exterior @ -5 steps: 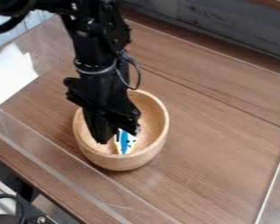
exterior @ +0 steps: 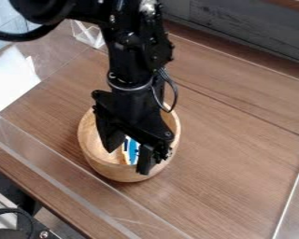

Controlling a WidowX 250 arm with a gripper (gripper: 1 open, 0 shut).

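My black gripper (exterior: 127, 153) reaches down into a round wooden bowl (exterior: 92, 149) on the table. A blue and white object (exterior: 134, 147) shows inside the bowl, between the two dark fingers and partly hidden by them. The fingers stand apart; whether they touch the object I cannot tell.
The wooden tabletop (exterior: 234, 163) is clear to the right and behind the bowl. A white sheet (exterior: 7, 77) lies at the left. A grey wall (exterior: 239, 33) runs along the back, and the table's front edge crosses the lower left.
The gripper has shifted a little to the right within the bowl over the last second.
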